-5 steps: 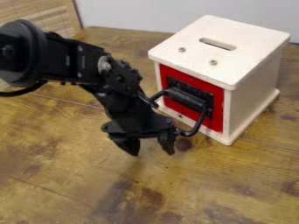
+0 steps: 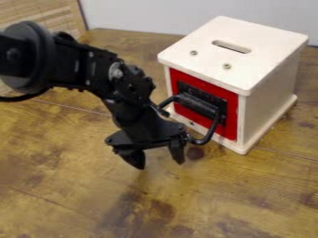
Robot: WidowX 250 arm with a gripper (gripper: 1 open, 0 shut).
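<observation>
My black arm reaches in from the left, its gripper low over the wooden floor, fingers pointing down and apart, with nothing seen between them. Just right of and behind it stands a white box with a slot and two round fittings on top and a red front panel. A dark block with a black bar or handle is on that panel, the bar curving down close beside my gripper; whether they touch I cannot tell.
Bare wooden floor is clear in front and to the left. A pale slatted board stands at the back left.
My arm has shifted very slightly to the right and my gripper very slightly to the left since a second ago. The box has not visibly moved.
</observation>
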